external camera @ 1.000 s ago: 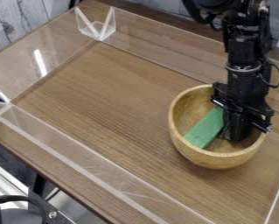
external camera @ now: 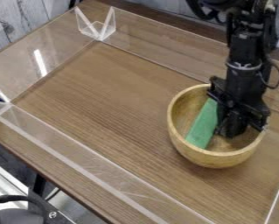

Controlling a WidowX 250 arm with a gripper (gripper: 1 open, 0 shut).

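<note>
A yellowish round bowl (external camera: 205, 152) sits at the right of the wooden table, holding a green flat object (external camera: 204, 124). My black gripper (external camera: 230, 121) comes down from the top right into the bowl, over the right side of the green object. Its fingertips are dark and crowded together, and I cannot make out anything between them.
The wooden table (external camera: 89, 122) is bare across its middle and left. A clear plastic piece (external camera: 97, 24) is at the back left edge. A black arm part (external camera: 13, 213) is at the bottom left corner.
My gripper has shifted slightly left and up within the bowl, and the green object appears a little more upright toward the bowl's middle.
</note>
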